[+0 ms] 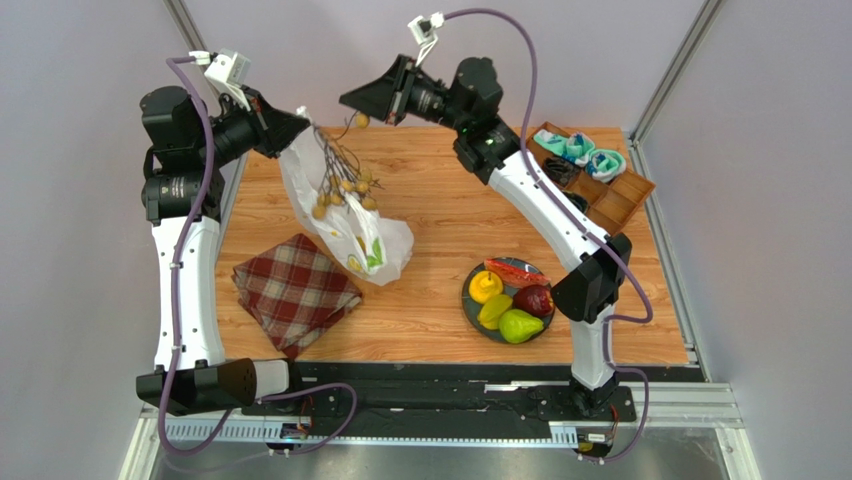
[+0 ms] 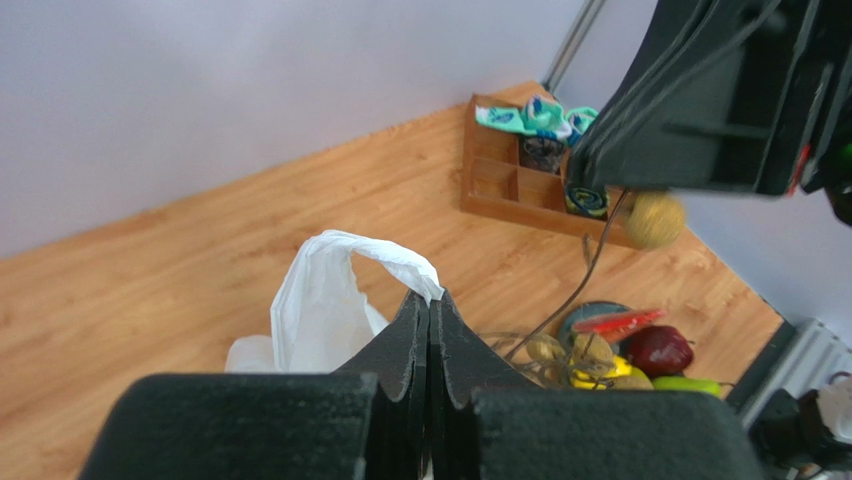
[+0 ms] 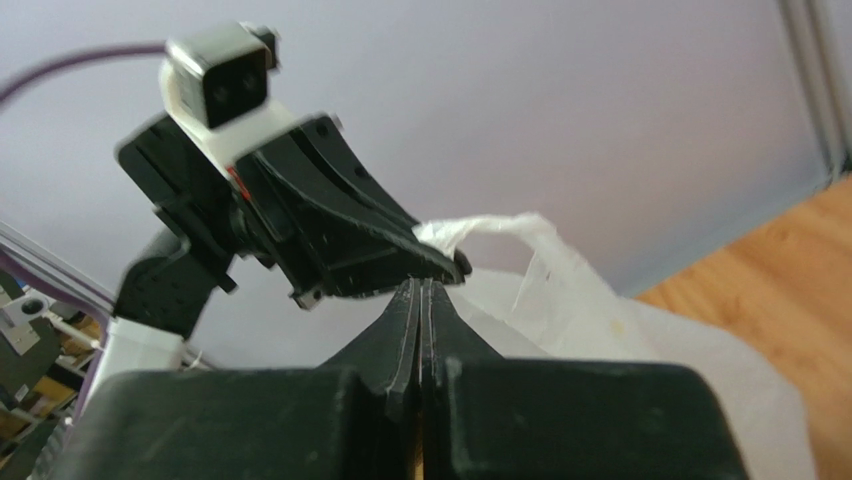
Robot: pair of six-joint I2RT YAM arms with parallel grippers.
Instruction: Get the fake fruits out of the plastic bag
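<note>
My left gripper (image 1: 298,128) is raised at the back left, shut on the rim of the white plastic bag (image 1: 385,250), which hangs down over the table (image 2: 335,300). My right gripper (image 1: 355,108) is high at the back centre, shut, with a branched bunch of round brown fruits (image 1: 345,190) hanging below it over the bag; its fingertips (image 3: 410,300) show nothing clearly between them, and the hold on the stems is hidden. The stems and one fruit (image 2: 655,218) show under it in the left wrist view. The bag's inside is mostly hidden.
A dark plate (image 1: 470,315) of several fake fruits sits at the front right. A folded checked cloth (image 1: 290,295) lies at the front left. A wooden divided box (image 1: 625,195) with rolled textiles stands at the back right. The centre-right tabletop is clear.
</note>
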